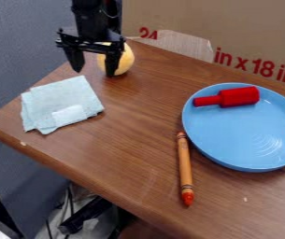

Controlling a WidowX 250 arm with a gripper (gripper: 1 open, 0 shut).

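Note:
My black gripper (92,59) is at the back left of the table, open, its two dark fingers lowered in front of a yellow round object (122,59), which it partly hides. A light blue folded cloth (60,103) lies on the left of the table. An orange crayon (185,168) lies near the middle right, and a red cylinder with a narrow handle (238,97) rests on a blue plate (242,135).
A large cardboard box (220,33) stands along the back of the table (126,168). The table's left edge runs diagonally, with dark floor and clutter beyond. The centre of the table is clear.

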